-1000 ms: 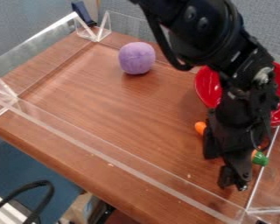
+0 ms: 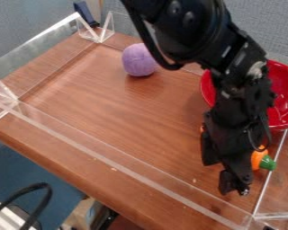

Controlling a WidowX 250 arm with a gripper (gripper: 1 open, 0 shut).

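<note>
The black gripper (image 2: 234,162) is low over the right side of the wooden table, its fingertips down beside an orange carrot with a green top (image 2: 262,161), which is partly hidden behind it. A sliver of orange also shows at the gripper's left side. Whether the fingers are open or shut on the carrot cannot be made out. A red bowl (image 2: 283,93) sits behind the arm at the right.
A purple ball (image 2: 138,60) rests at the back left. Clear plastic walls (image 2: 7,97) edge the table. The middle and left of the wooden table (image 2: 98,117) are otherwise free.
The arm has shifted slightly left and up over the last second; more of the carrot on the right now shows, less of the orange on the left.
</note>
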